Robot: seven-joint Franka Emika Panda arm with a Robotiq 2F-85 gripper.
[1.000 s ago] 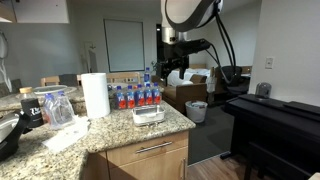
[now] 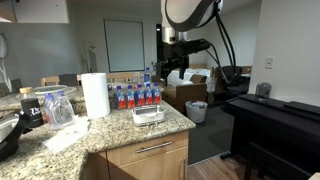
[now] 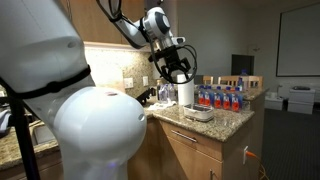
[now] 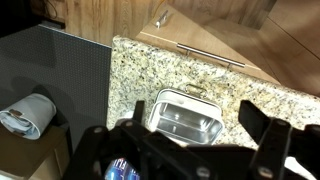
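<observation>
My gripper is open, with nothing between its fingers. In the first exterior view the gripper (image 2: 178,70) hangs well above the counter. Below it, a silver rectangular tray (image 2: 148,115) rests on the granite countertop (image 2: 120,133). From the wrist, the tray (image 4: 187,117) appears between the spread fingers but far beneath them, and looks empty. Several bottles with red and blue colouring (image 2: 131,99) stand in rows behind the tray. A white paper towel roll (image 2: 96,95) stands upright to their left.
A dark bottle (image 2: 30,110) with a light tan cap, a clear plastic container (image 2: 58,110) and a black pan (image 2: 12,135) occupy the counter's left side. A drawer handle (image 2: 155,146) juts from the cabinet front. Bare granite lies in front of the tray.
</observation>
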